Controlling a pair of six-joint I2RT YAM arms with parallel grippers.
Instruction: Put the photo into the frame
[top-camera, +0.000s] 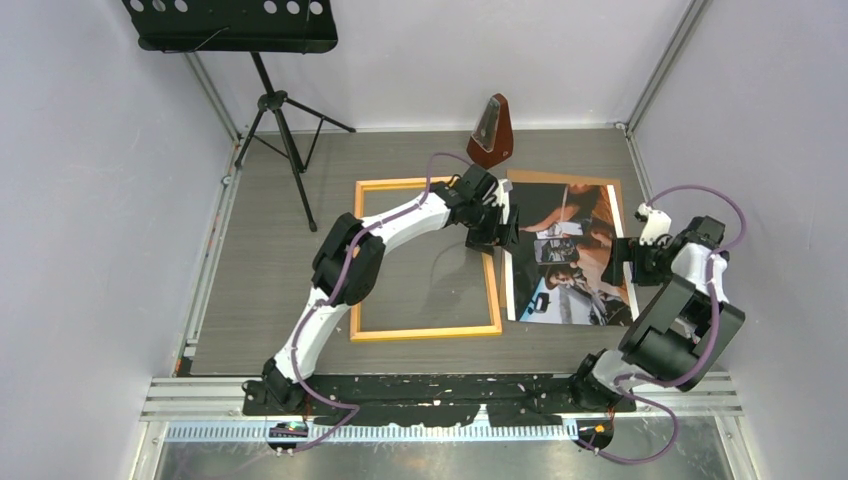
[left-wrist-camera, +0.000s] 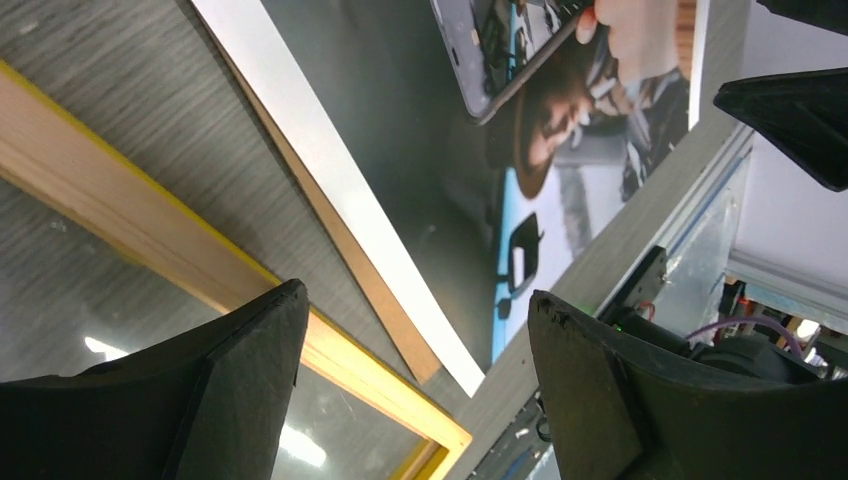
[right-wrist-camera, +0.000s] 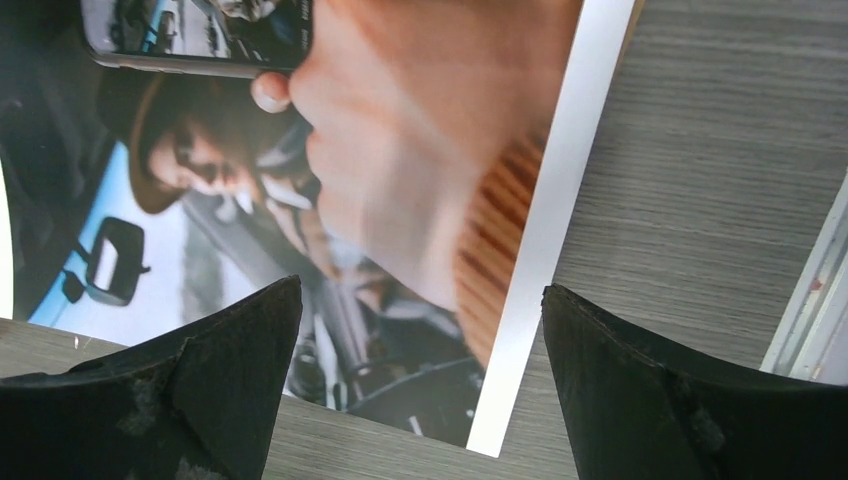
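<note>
The photo (top-camera: 566, 255), a dark print with white side borders, lies flat on a brown backing board (top-camera: 560, 178) to the right of the frame. The empty wooden frame (top-camera: 425, 333) rests on the floor with a clear pane inside. My left gripper (top-camera: 510, 230) is open above the gap between the frame's right side and the photo's left border (left-wrist-camera: 340, 190). Over the photo's right border (right-wrist-camera: 530, 260) my right gripper (top-camera: 618, 262) stands open, one finger (right-wrist-camera: 215, 370) above the picture and the other (right-wrist-camera: 650, 390) beyond its edge. Neither holds anything.
A brown metronome (top-camera: 491, 132) stands behind the frame and photo. At the back left is a black music stand (top-camera: 272, 102). Bare floor (top-camera: 270, 260) lies left of the frame, and a narrow strip runs between the photo and the right wall.
</note>
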